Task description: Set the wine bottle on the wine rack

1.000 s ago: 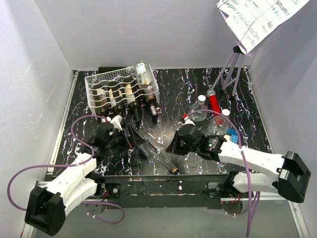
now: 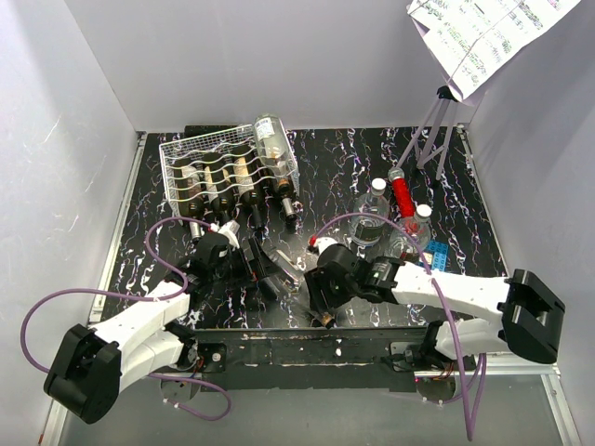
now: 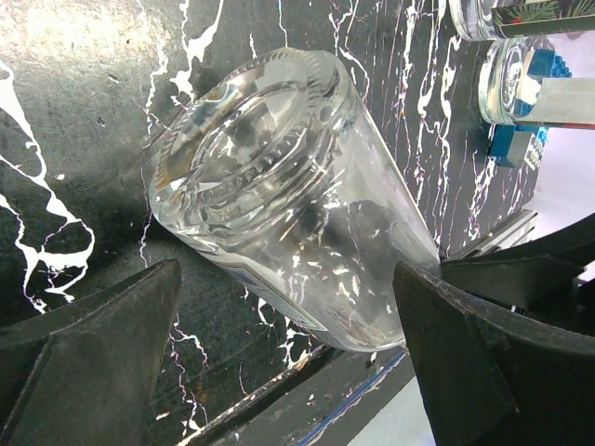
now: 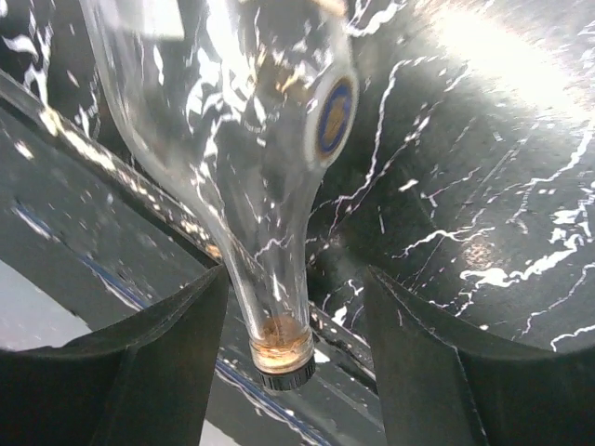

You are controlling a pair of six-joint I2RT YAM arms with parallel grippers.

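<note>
A clear, empty wine bottle (image 2: 290, 279) lies slantwise on the dark marbled table near its front edge. Its broad base (image 3: 251, 139) faces my left gripper, which stands open, one finger on either side of the bottle's line, not closed on it. Over the neck (image 4: 270, 279) my right gripper is open too, with the neck and capped mouth showing between its fingers. The white wire wine rack (image 2: 172, 172) stands at the back left, holding several dark bottles and one clear bottle (image 2: 271, 139) at its right end.
Two clear bottles with white caps (image 2: 370, 212) stand to the right, beside a red bottle (image 2: 403, 193) and a blue block (image 2: 437, 253). A tripod (image 2: 435, 130) stands at the back right. Between rack and tripod the table is bare.
My right gripper has moved left and toward the front, over the bottle's neck, and its fingers have opened. My left gripper has shifted slightly toward the bottle's base. The bottle looks unmoved.
</note>
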